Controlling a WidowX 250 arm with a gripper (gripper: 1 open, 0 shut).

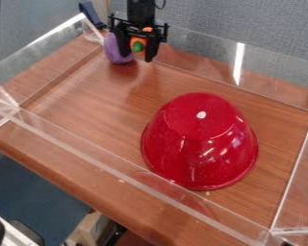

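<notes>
My black gripper (pixel 139 35) hangs at the back of the wooden tray, over a small orange and green object (pixel 139 44) that sits between or just behind its fingers. A purple object (pixel 116 52) lies just left of the gripper. Whether the fingers are closed on the orange and green object is hard to tell. A large red upturned bowl (pixel 199 140) rests on the right half of the wooden floor.
Clear acrylic walls (pixel 131 187) surround the wooden surface. The middle and left front of the surface are bare. A blue object (pixel 89 13) shows beyond the back left corner.
</notes>
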